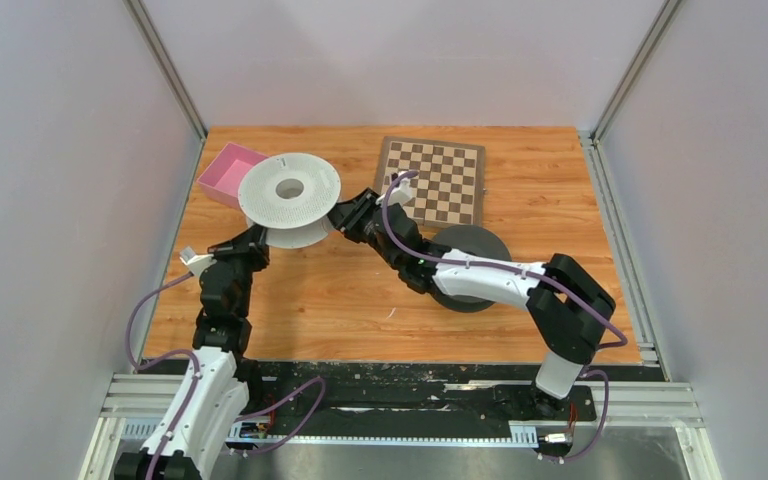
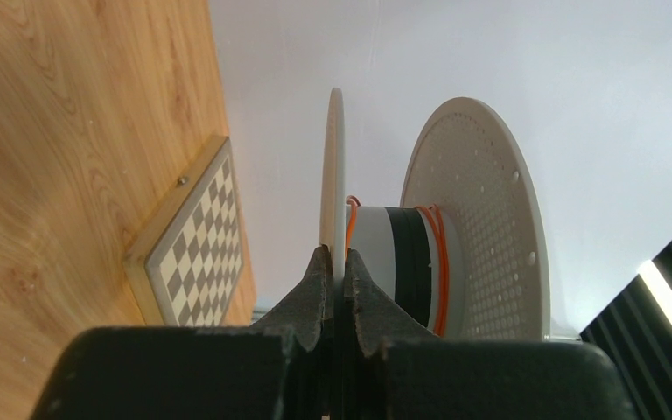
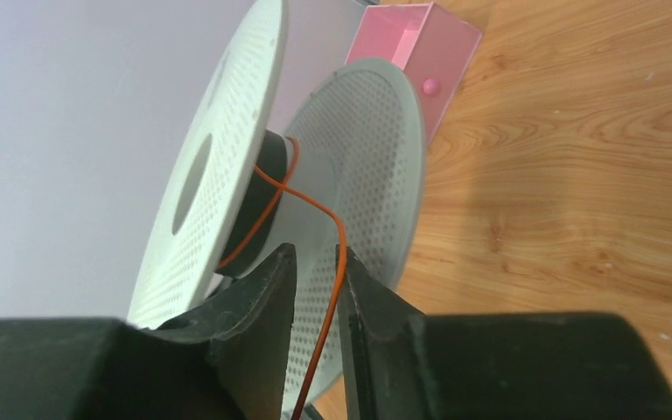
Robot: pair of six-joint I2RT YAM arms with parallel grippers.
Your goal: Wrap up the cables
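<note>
A large white spool (image 1: pixel 310 200) with two dotted discs is held above the table at the left. My left gripper is shut on the rim of one disc, which rises edge-on between its fingertips. Orange cable (image 2: pixel 441 271) winds around the spool's black-and-white core. From the core a loose length of orange cable (image 3: pixel 339 229) runs down between the fingers of my right gripper. Those fingers stand apart, with a gap beside the cable. In the top view the right gripper (image 1: pixel 336 216) is beside the spool's right edge.
Behind the spool at the left sits a pink box (image 1: pixel 228 175). A chessboard (image 1: pixel 445 180) lies at the back middle. Under the right arm is a dark round object (image 1: pixel 475 240). The front middle of the wooden table (image 1: pixel 360 325) is clear.
</note>
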